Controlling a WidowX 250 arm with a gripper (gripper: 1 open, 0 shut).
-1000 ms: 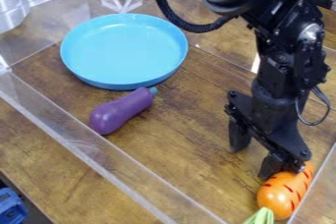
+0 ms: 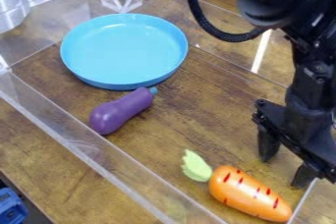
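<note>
An orange toy carrot point(image 2: 247, 193) with a pale green top lies at the bottom centre of the camera view, left of and below my black gripper point(image 2: 285, 157). The gripper is low over the table at the right edge, partly out of frame; whether anything is between its fingers is unclear. A purple eggplant point(image 2: 118, 112) lies left of centre, and a blue plate point(image 2: 122, 47) sits at the upper left.
Clear plastic walls border the wooden table point(image 2: 197, 100) on the left and along the bottom. A blue object point(image 2: 8, 208) lies outside at the lower left. The middle of the table is bare.
My gripper has moved to the right. The carrot has shifted left and turned, its green top now pointing up-left instead of down.
</note>
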